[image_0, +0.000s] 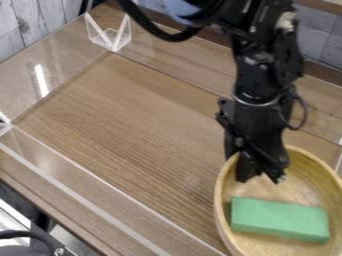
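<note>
The black gripper (246, 154) is at the upper left rim of a round, pale wooden bowl (233, 190) at the right of the camera view, shut on that rim. Its fingertips are dark and partly hard to make out. A green block (278, 218) lies flat inside the bowl.
A wide bare wooden table (120, 120) fills the left and middle. A clear plastic holder (110, 30) stands at the back left. The table's edge with dark cables is at the lower left, and a ledge runs along the back.
</note>
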